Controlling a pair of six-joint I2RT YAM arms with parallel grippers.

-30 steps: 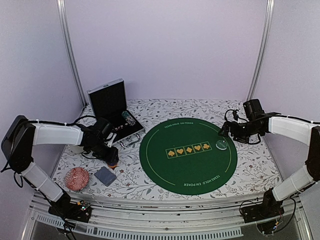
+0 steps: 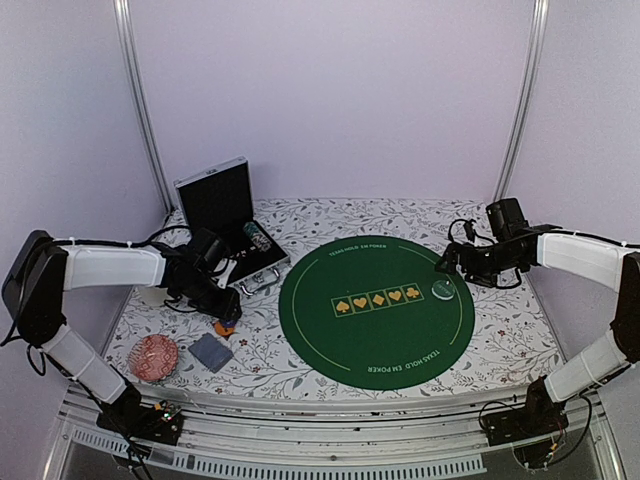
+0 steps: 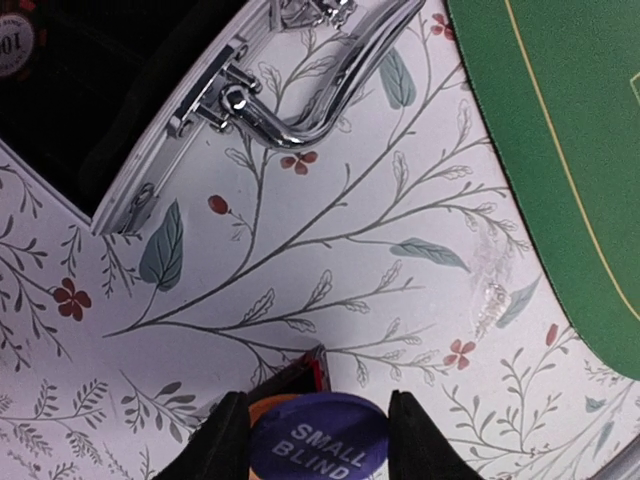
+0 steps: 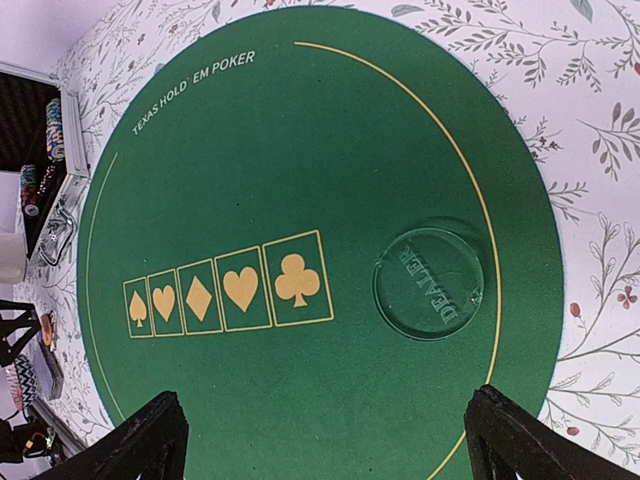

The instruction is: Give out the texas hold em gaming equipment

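My left gripper has its fingers against both sides of the purple SMALL BLIND button, gripping it. Under that button, partly covered, are an orange disc and a dark, red-edged item. A clear DEALER button lies flat on the round green poker mat, near its right edge. Over the mat, my right gripper is open with nothing between its fingers. The open chip case stands behind the left gripper, with chip stacks inside.
A red patterned round item and a grey-blue square lie at the front left. Near the left gripper, the case's metal handle sticks out towards the mat. Most of the mat is bare.
My left gripper has risen slightly and shifted a little, bringing the purple button with it. More of the orange disc shows below. The right arm has stayed still.
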